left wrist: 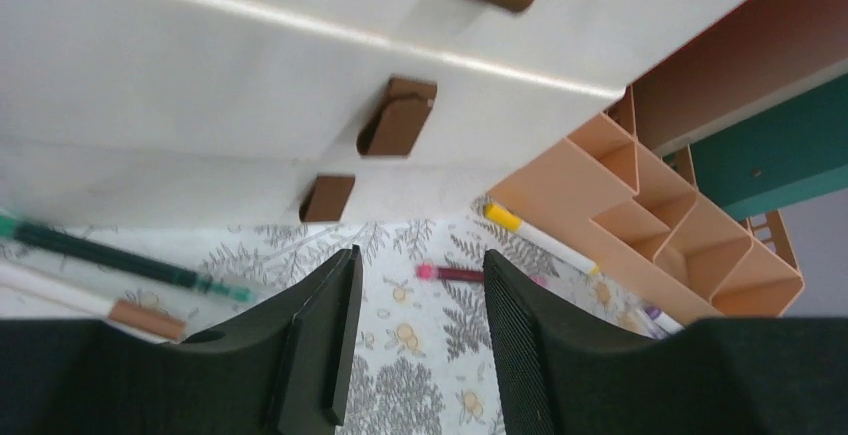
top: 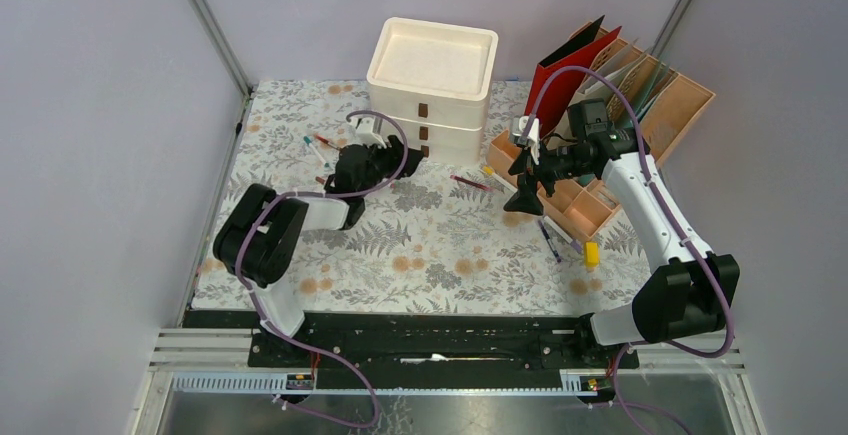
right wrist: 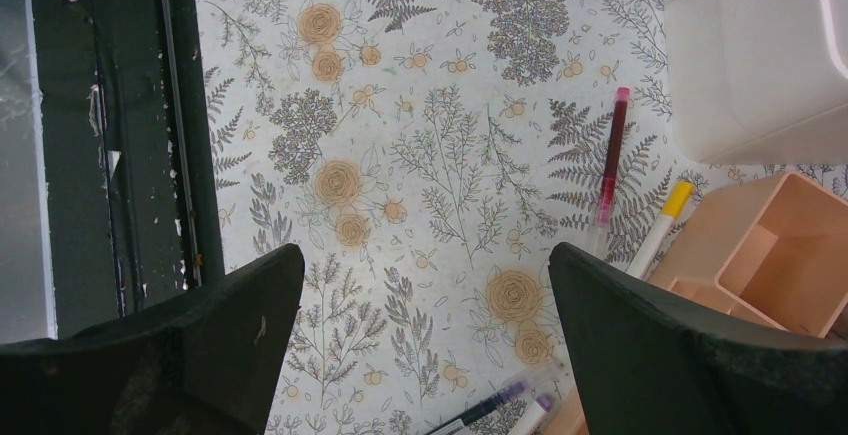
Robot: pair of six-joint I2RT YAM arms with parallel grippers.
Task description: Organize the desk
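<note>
A white drawer unit (top: 430, 65) with brown tabs stands at the back centre. My left gripper is open in front of its lower drawers, nothing between its fingers. Green and white markers (left wrist: 110, 260) lie at the drawer's left. My right gripper hangs open over the desk by the wooden organizer (right wrist: 770, 245). A red pen (right wrist: 613, 155) and a yellow-capped marker (right wrist: 655, 230) lie between drawers and organizer; a blue pen (right wrist: 480, 410) lies by its front side.
Folders, including a red one (top: 560, 65), fill the organizer's back. A yellow block (top: 591, 253) lies at the right. The middle and front left of the desk are clear.
</note>
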